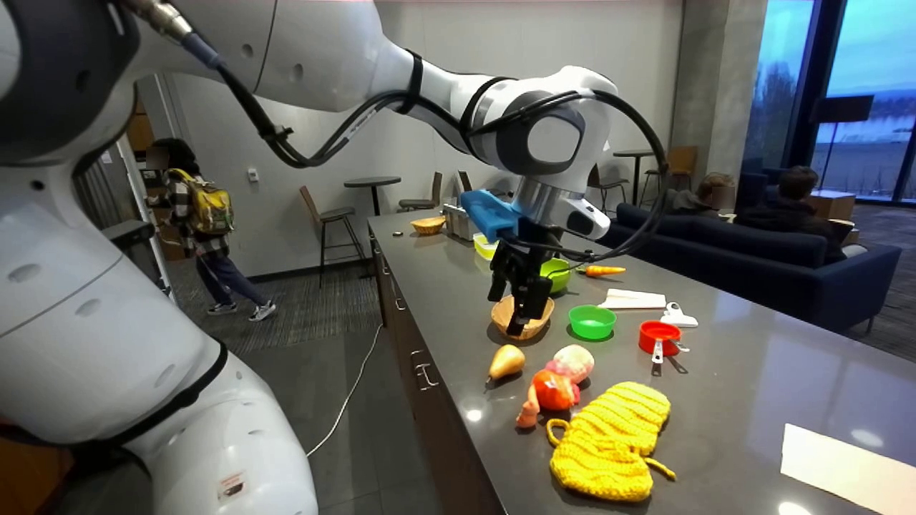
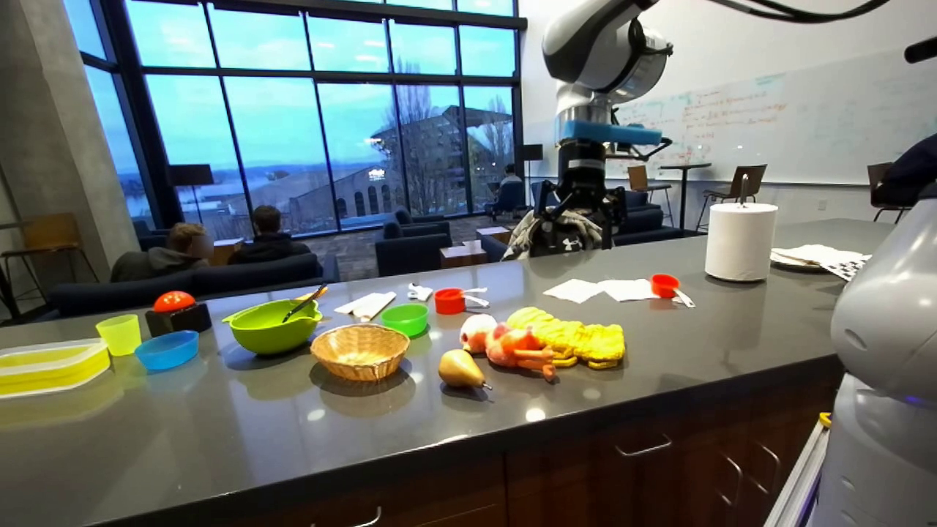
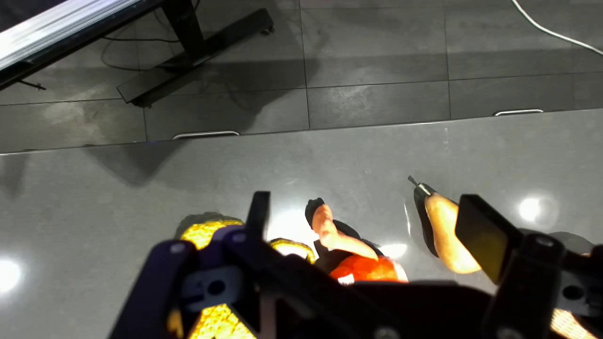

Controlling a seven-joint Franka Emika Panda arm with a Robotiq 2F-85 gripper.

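My gripper hangs above the grey counter, its fingers wide apart and nothing between them. In the wrist view, an orange-red plush toy (image 3: 370,268) and its pinkish limb show in the gap, well below. A pear (image 3: 452,234) lies beside the right finger, partly covered by it. Yellow knitted cloth (image 3: 217,322) is mostly hidden behind the left finger. From the second exterior view, the same pear (image 2: 460,369) sits in front of the plush toy (image 2: 512,345), with the yellow cloth (image 2: 584,339) to its right.
A wicker basket (image 2: 360,351), green bowl (image 2: 405,320), lime bowl (image 2: 274,326) and red measuring cup (image 2: 449,301) stand around the toys. Farther right are another red cup (image 2: 665,285) and a paper towel roll (image 2: 740,241). The counter's front strip is clear.
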